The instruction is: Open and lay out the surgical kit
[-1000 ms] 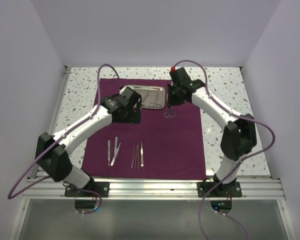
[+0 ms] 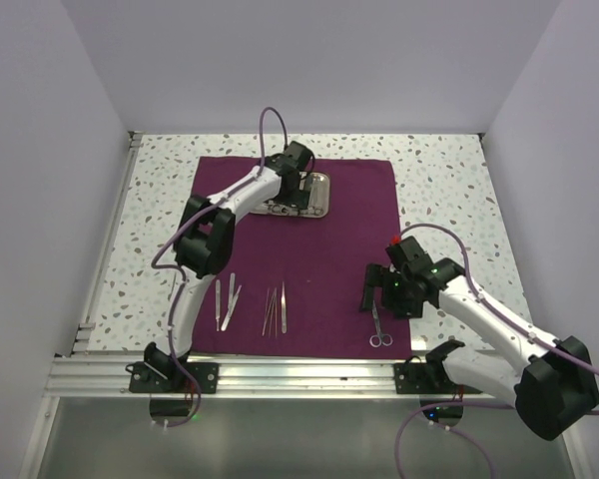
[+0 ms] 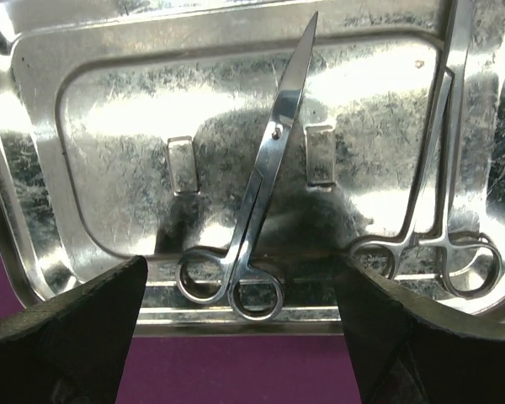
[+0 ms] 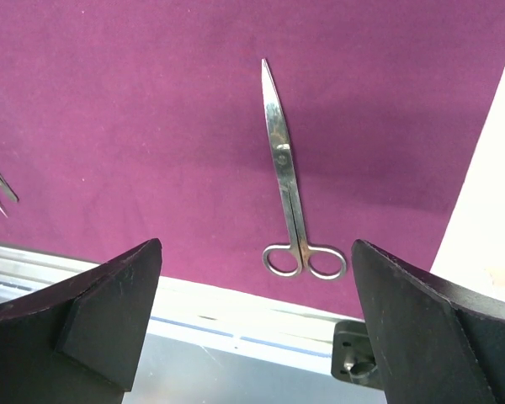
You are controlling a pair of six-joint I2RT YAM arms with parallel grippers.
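At the back of the purple cloth (image 2: 339, 225) stands the metal tray (image 2: 319, 195). In the left wrist view the tray (image 3: 46, 160) holds straight scissors (image 3: 273, 143), with a clamp-like instrument (image 3: 450, 168) to their right. My left gripper is open over the tray's near edge, the scissors' rings lying between its fingers without being gripped. Another pair of scissors (image 4: 286, 168) lies flat on the cloth at the front right, rings toward the front edge. Above its ring end my right gripper stands open, holding nothing.
Several slim instruments, among them a scalpel-like one (image 2: 284, 309) and tweezers (image 2: 270, 311), lie in a row at the front left. Bare cloth fills the middle. A white rail (image 2: 299, 367) runs along the front edge.
The right arm has carried scissors from beside the tray to the cloth's front right, and its fingers are now open above them. The left arm moved back and right, over the tray.
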